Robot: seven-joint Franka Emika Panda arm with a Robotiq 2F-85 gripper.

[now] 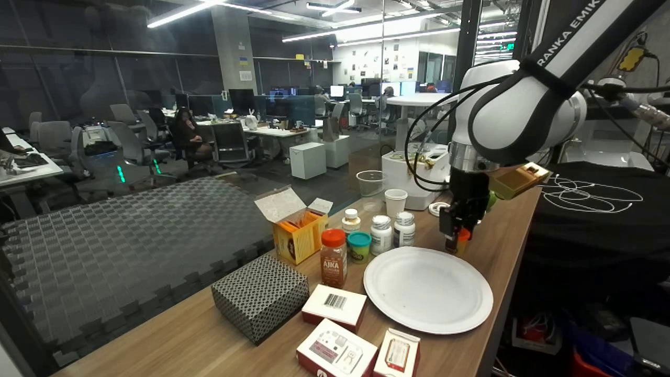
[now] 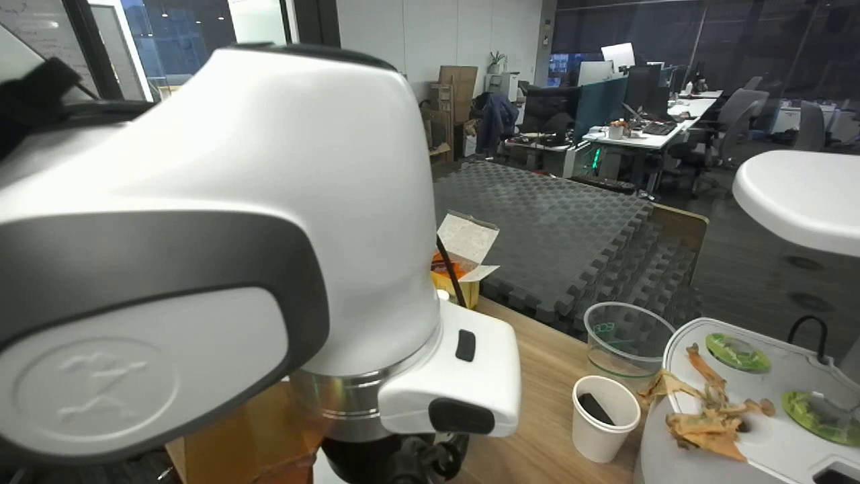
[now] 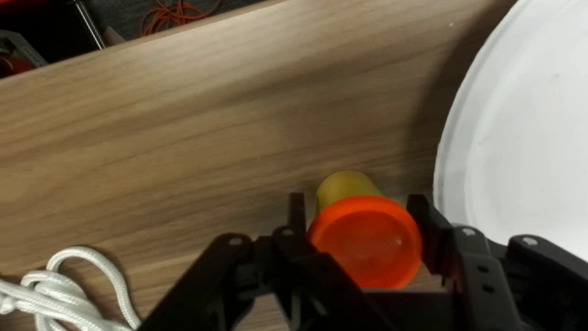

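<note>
In the wrist view, a small yellow tub with an orange lid [image 3: 364, 242] is between the two black fingers of my gripper. One finger is at each side of the lid, very close to it; whether both touch it I cannot tell. The fingers are part open, about as wide as the lid. In exterior view 1, the gripper [image 1: 457, 237] is low over the table and partly hides the tub [image 1: 463, 241]. A white plate [image 1: 428, 289] lies right beside the tub. Exterior view 2 shows the arm, with the fingertips out of sight.
Pill bottles [image 1: 381, 235], a teal-lidded tub [image 1: 359, 247] and a red-lidded jar [image 1: 333, 257] stand left of the plate. Several small boxes [image 1: 336, 351] lie in front. A white cord [image 3: 71, 292] lies near the tub. The table's edge [image 3: 138, 43] is close by.
</note>
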